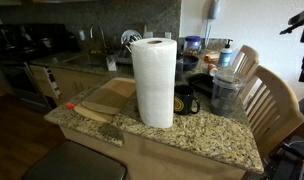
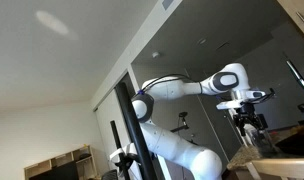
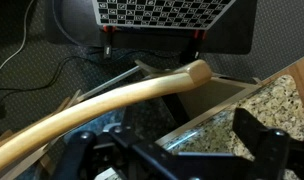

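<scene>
My gripper stands open at the bottom of the wrist view, its two dark fingers wide apart and nothing held between them. Below it are a curved wooden chair back [image 3: 122, 98] and the edge of a granite counter [image 3: 217, 135]. In exterior view 1 only part of the gripper shows, at the right edge, over the chairs and clear of the counter. The paper towel roll [image 1: 155, 85] stands upright on the counter, with a black mug [image 1: 185, 101] right beside it. A clear pitcher [image 1: 226, 92] is farther right.
A wooden cutting board [image 1: 110, 95] lies left of the roll. Behind the pitcher are a soap bottle [image 1: 226, 55] and several jars. A wooden chair [image 1: 277, 108] stands by the counter's right side. Bare granite [image 1: 207, 140] shows at the front right.
</scene>
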